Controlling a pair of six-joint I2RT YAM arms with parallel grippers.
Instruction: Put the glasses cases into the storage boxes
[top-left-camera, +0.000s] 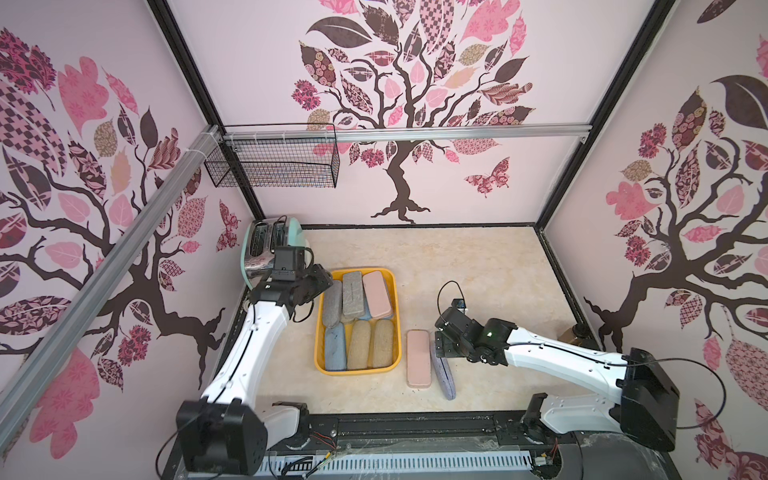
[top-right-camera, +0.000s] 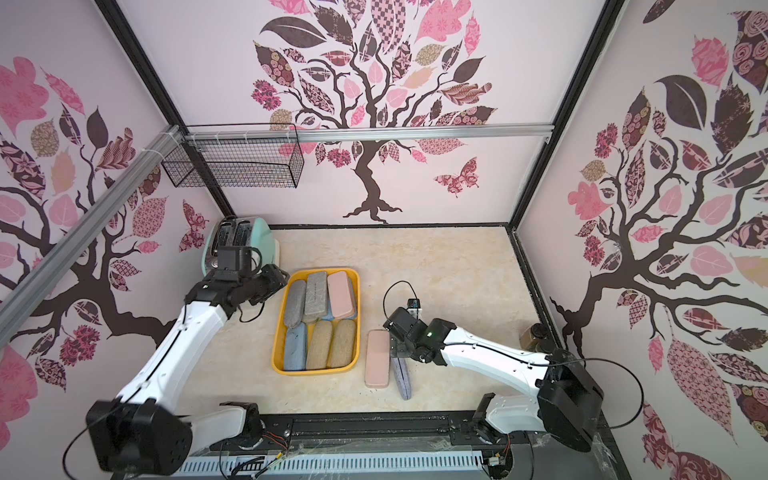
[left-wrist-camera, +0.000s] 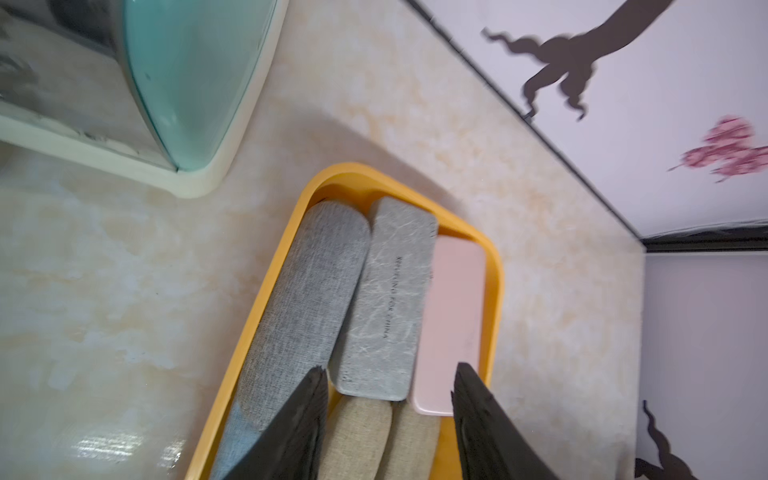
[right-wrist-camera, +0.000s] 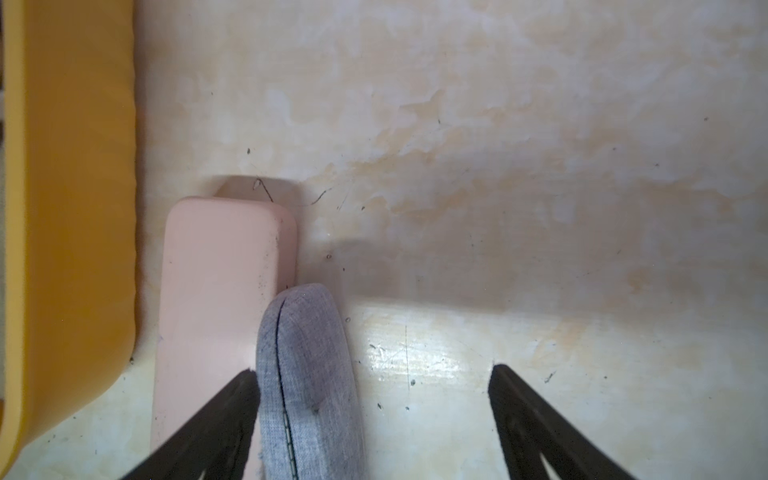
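Note:
The yellow box (top-left-camera: 357, 369) holds several cases: grey ones (left-wrist-camera: 384, 296), a pink one (left-wrist-camera: 448, 328), tan and blue ones. My left gripper hovers over it, fingers apart, nothing between them. To the box's right a pink case (right-wrist-camera: 212, 304) and a grey-blue case (right-wrist-camera: 308, 384) lie side by side on the table. My right gripper is open above the grey-blue case, which is off-centre toward its left finger.
A mint toaster (top-right-camera: 264, 240) stands behind the box at left, near my left arm. A wire basket (top-left-camera: 272, 164) hangs above. Small jars (top-right-camera: 532, 337) stand at the right edge. The table's back right is clear.

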